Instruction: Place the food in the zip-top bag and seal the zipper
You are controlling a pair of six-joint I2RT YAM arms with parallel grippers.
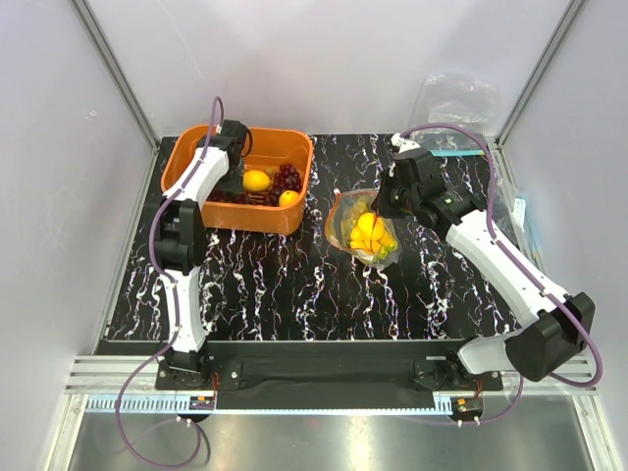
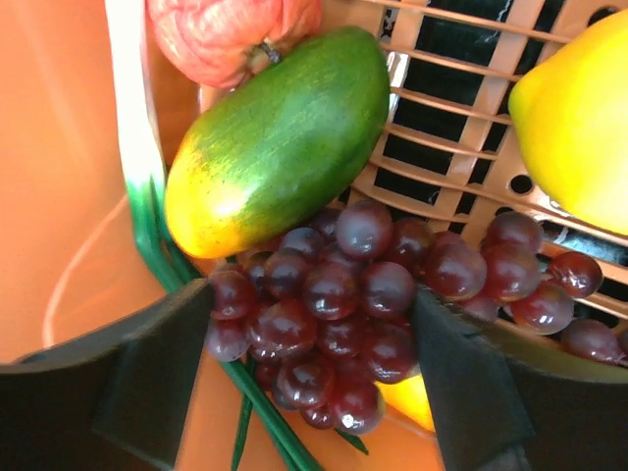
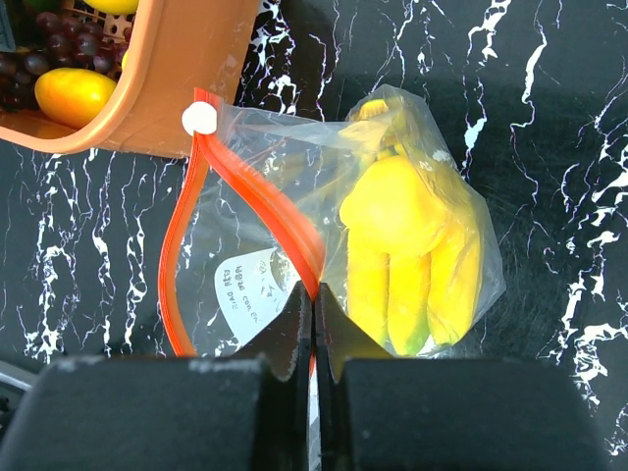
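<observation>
In the left wrist view, dark red grapes (image 2: 339, 289) lie in a bunch between the parted fingers of my left gripper. That gripper is open, low inside the orange basket (image 1: 250, 218); whether its fingers touch the grapes I cannot tell. A green-yellow mango (image 2: 285, 137) lies just beyond. On the table, the clear zip top bag (image 3: 285, 147) holds yellow food (image 3: 402, 245), including what look like bananas, and its orange-edged mouth gapes. My right gripper is shut on the bag's orange zipper edge.
The basket also holds a reddish round fruit (image 2: 231, 34), a yellow fruit (image 2: 579, 128) and green onion stalks (image 2: 142, 196). Other clear bags (image 1: 456, 103) lie at the back right. The table's front middle is bare.
</observation>
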